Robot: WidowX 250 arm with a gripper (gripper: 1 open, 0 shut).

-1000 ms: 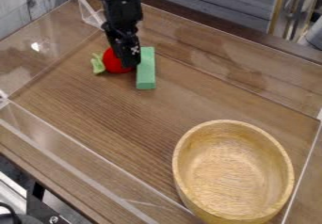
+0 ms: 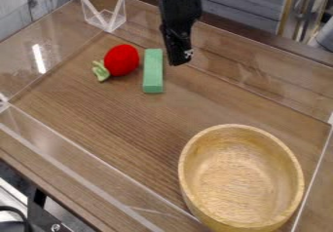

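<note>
My gripper (image 2: 178, 51) hangs at the top centre, above and right of a green block (image 2: 152, 72); whether it is open or shut is hard to tell. A red round object (image 2: 121, 59) with a small pale green piece (image 2: 100, 72) at its lower left lies left of the block. A large tan bowl (image 2: 240, 175) sits at the lower right.
A clear, angular object (image 2: 104, 12) stands at the back left. The wooden table (image 2: 130, 138) is clear in the middle and back right, with edges at the back and lower left.
My gripper has moved right and up, away from over the red object, uncovering it and the top of the green block. The objects appear to stay in place.
</note>
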